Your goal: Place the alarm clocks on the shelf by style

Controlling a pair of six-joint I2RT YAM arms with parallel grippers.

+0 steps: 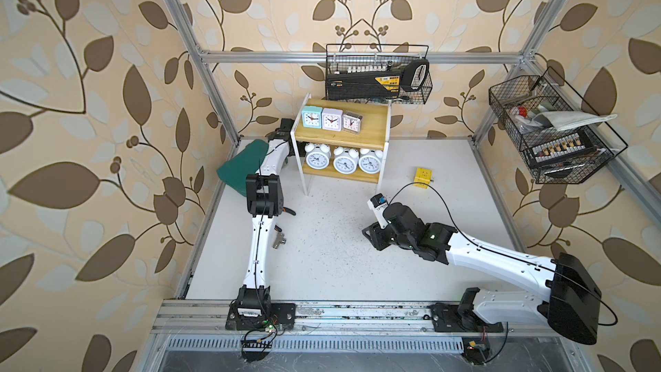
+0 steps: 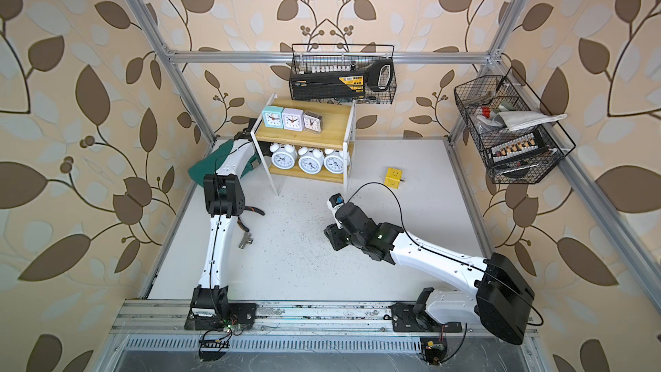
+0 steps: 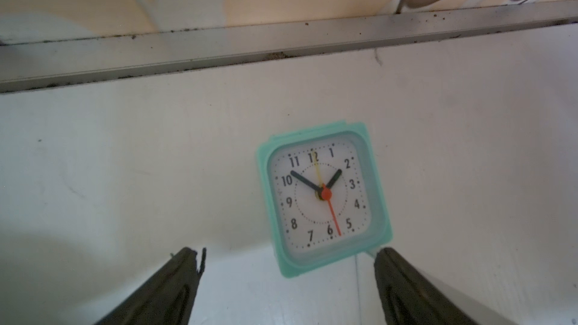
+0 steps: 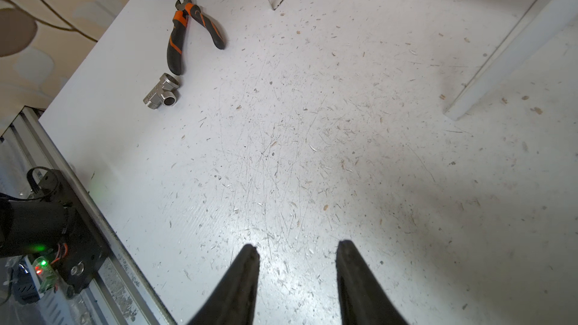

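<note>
In the left wrist view a square teal clock (image 3: 319, 204) faces the camera on the white table, close to the back edge. The fingers of my left gripper stand apart on both sides of its lower part, not touching it. Top views show that arm reaching behind the shelf's left side, its fingertips hidden. On the upper shelf (image 1: 377, 129) are a teal square clock (image 1: 312, 117), a lilac one (image 1: 332, 120) and a smaller grey-framed one (image 1: 352, 122). Three round white clocks (image 1: 345, 161) fill the lower shelf. My right gripper is open and empty over the table.
Pliers (image 4: 176, 39) and a metal fitting (image 4: 161, 91) lie left of the shelf. A green plastic case (image 1: 239, 165) rests by the left wall. A yellow block (image 1: 422, 177) sits at the right. The table centre is clear.
</note>
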